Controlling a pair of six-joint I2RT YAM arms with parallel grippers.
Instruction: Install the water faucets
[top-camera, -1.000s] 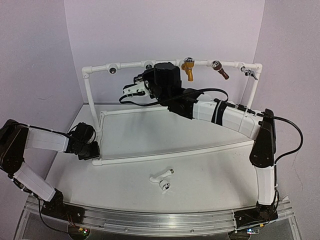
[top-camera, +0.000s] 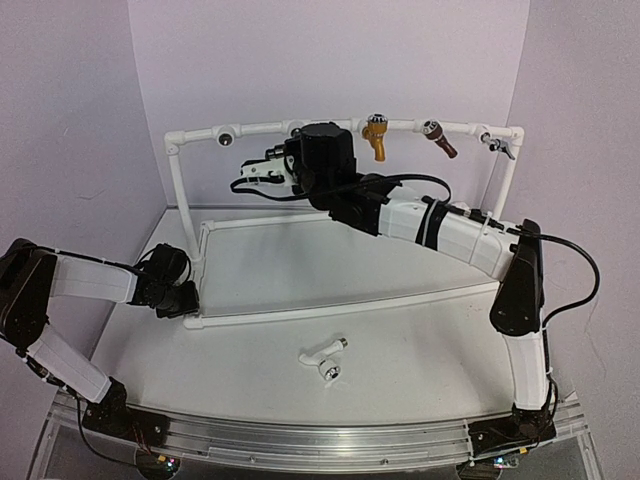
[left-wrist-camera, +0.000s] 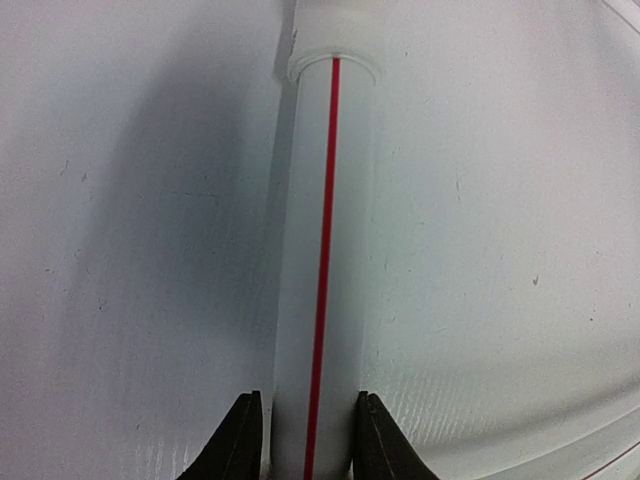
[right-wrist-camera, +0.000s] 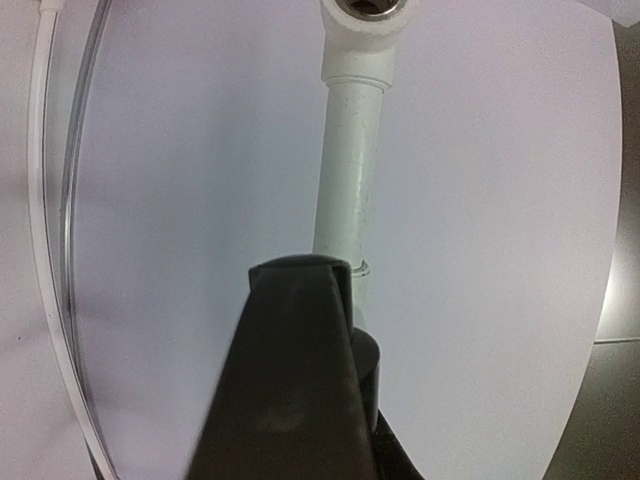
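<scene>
My right gripper appears shut on a dark grey faucet (right-wrist-camera: 295, 380), which hides most of its fingers. In the top view my right arm (top-camera: 330, 165) reaches across to the upper rail (top-camera: 260, 129). An open pipe socket (right-wrist-camera: 372, 8) shows ahead in the right wrist view; another socket (top-camera: 225, 135) faces out at the rail's left. A white faucet (top-camera: 323, 360) lies on the table. On the rail sit an orange faucet (top-camera: 375, 135), a brown one (top-camera: 438, 138) and a silver one (top-camera: 498, 145). My left gripper is shut on the white pipe (left-wrist-camera: 345, 230) with a red stripe.
The white pipe frame's lower front bar (top-camera: 340, 308) crosses the table. The left arm (top-camera: 95, 280) stays low at the frame's front left corner. Around the white faucet the table (top-camera: 430, 360) is clear. A black cable (top-camera: 595, 275) loops off the right arm.
My right arm has shifted slightly left along the rail, with the held faucet. The left arm and the white faucet have stayed put.
</scene>
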